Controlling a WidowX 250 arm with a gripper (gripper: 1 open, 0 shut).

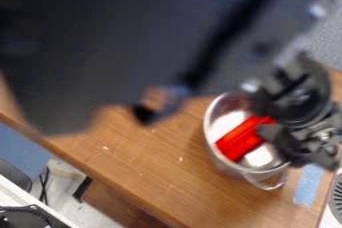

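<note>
A red cylindrical object (245, 139) lies inside a metal pot (227, 162) with a wire handle, on the wooden table's right side. The dark gripper (278, 122) is over the right part of the pot, partly hiding it, close to the red object; whether it holds it cannot be told. A large blurred dark part of the arm covers the upper left of the view.
The wooden table (150, 172) has free room left of and below the pot. A blue tape strip (307, 185) lies at the right, beside a round metal item (334, 200). Cables and white equipment are at the lower left, below the table edge.
</note>
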